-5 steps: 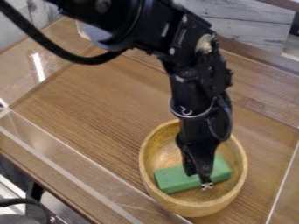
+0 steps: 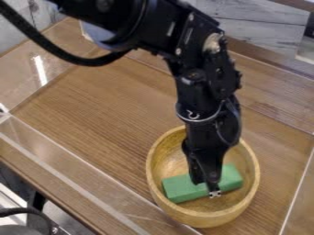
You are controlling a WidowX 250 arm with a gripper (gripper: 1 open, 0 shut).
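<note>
My black gripper (image 2: pixel 211 184) reaches down into a round wooden bowl (image 2: pixel 166 209) at the lower right of the camera view. A green rectangular block (image 2: pixel 185 188) lies in the bowl, directly under the fingertips. The fingers partly hide the block. Whether they touch it or stand just above it I cannot tell. The fingers look close together, with nothing clearly between them.
The wooden table (image 2: pixel 92 119) is clear to the left and behind. A pale wall (image 2: pixel 270 27) stands at the back. Clear plastic edging runs along the left side, and a black cable lies at the lower left.
The arm and gripper have shifted very slightly. The bowl and block look unchanged.
</note>
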